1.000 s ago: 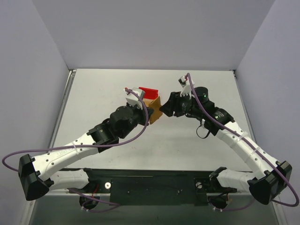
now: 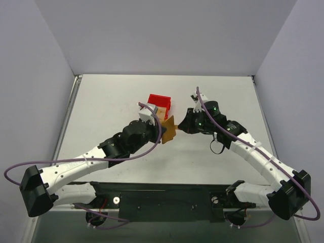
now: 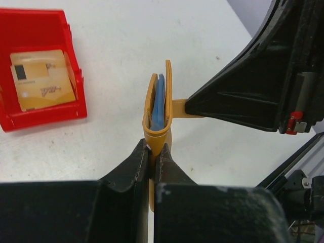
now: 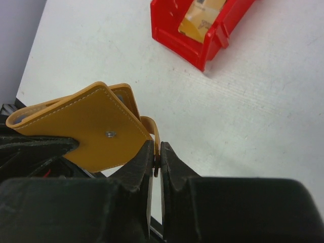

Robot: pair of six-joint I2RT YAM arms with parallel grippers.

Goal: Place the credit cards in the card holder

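The tan leather card holder (image 2: 169, 128) is held up above the table, with my left gripper shut on its lower part. Its top gapes a little in the left wrist view, showing a blue lining. My right gripper is shut on the holder's strap (image 4: 154, 130), which sticks out from the holder's side. The holder's snap stud (image 4: 110, 134) shows uncovered on its face. Gold credit cards (image 3: 43, 81) lie in the red bin (image 3: 82, 106).
Behind the grippers, the bin stands on the white table (image 2: 215, 84). Bare table surrounds it on both sides. The two grippers are very close together, at right angles in the wrist views.
My right gripper has closed onto the strap. Both arms and the holder have shifted slightly toward the table's front.
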